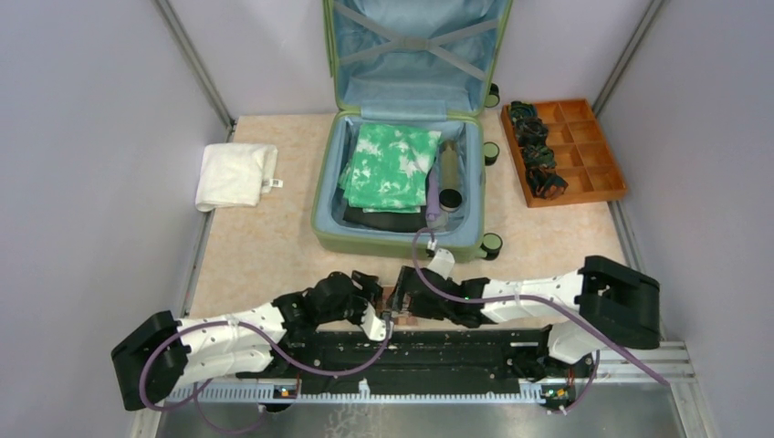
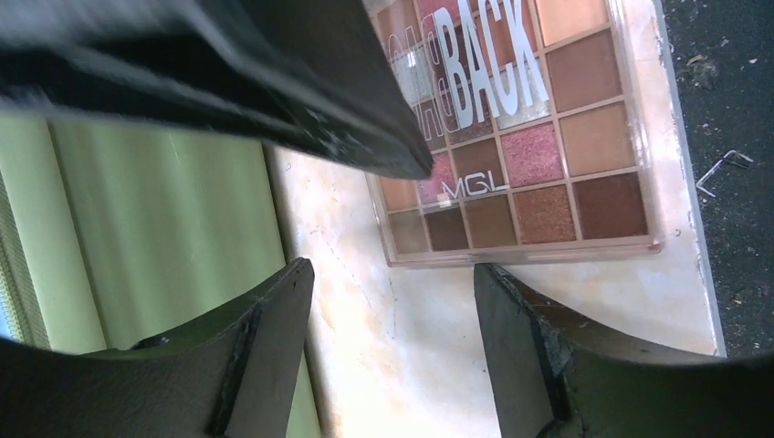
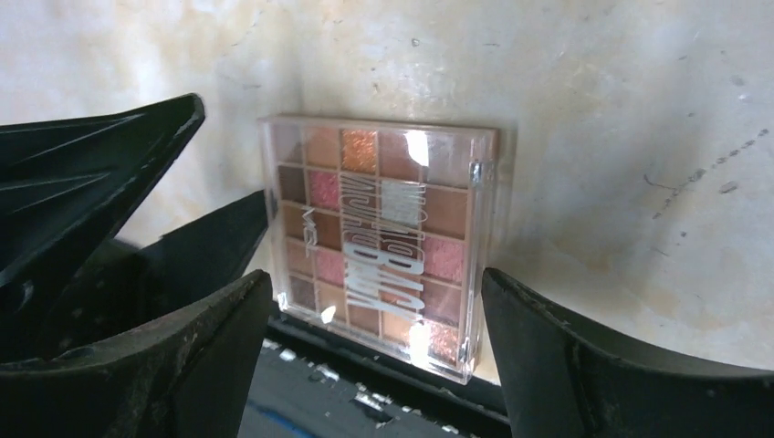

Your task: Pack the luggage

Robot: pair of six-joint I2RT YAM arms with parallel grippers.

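A clear-cased eyeshadow palette (image 2: 529, 214) lies on the beige board at the front edge, mostly hidden by both arms in the top view. My left gripper has its fingers parted beside the palette's side, with nothing clearly between them. My right gripper is part open, its fingertips at two opposite sides of the palette (image 3: 383, 246); whether it grips cannot be told. Above, the open green suitcase (image 1: 324, 228) holds green tie-dye cloth (image 1: 388, 164), a dark bundle and bottles.
A folded white towel (image 1: 233, 173) lies at the left. A wooden divided box (image 1: 593, 173) with dark items in some compartments is at the right. Bare board lies left of the suitcase; a dark gap runs along the front edge.
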